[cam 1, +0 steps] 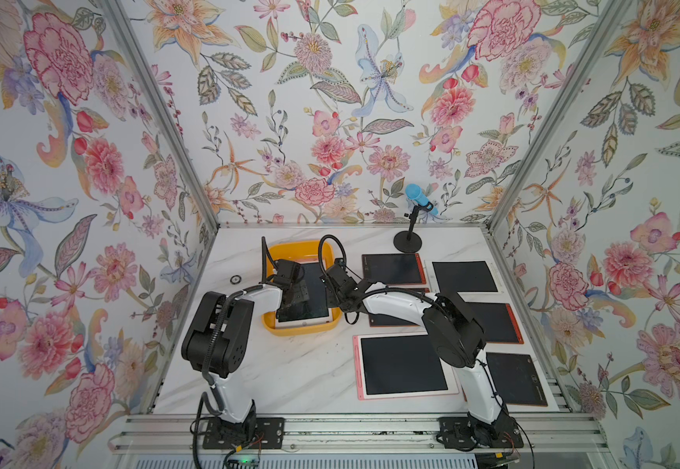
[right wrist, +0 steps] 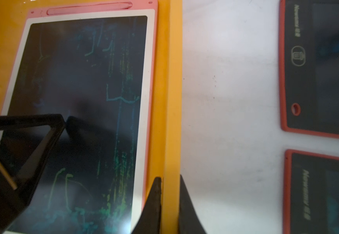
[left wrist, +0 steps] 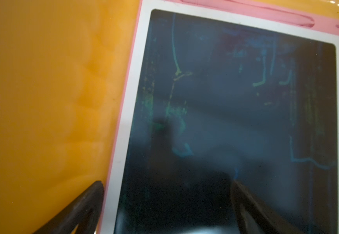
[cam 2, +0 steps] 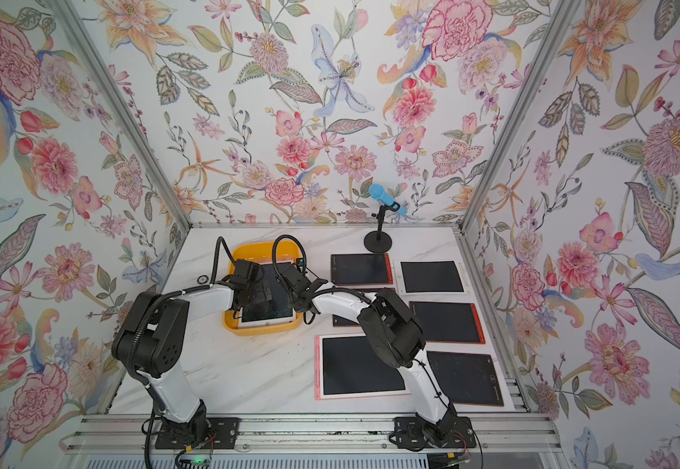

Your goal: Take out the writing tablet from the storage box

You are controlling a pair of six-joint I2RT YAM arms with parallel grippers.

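A pink writing tablet with white bezel and dark screen (left wrist: 224, 109) lies flat inside the yellow storage box (cam 1: 301, 330). My left gripper is open, low over the tablet, one finger at its pink left edge and the other over the screen. My right gripper is at the box's right wall, a fingertip on each side of the yellow rim; whether they press on it I cannot tell.
Several other tablets (cam 1: 401, 363) lie in rows right of the box. A blue microphone on a black stand (cam 2: 379, 242) is at the back. The table left and front-left of the box is clear.
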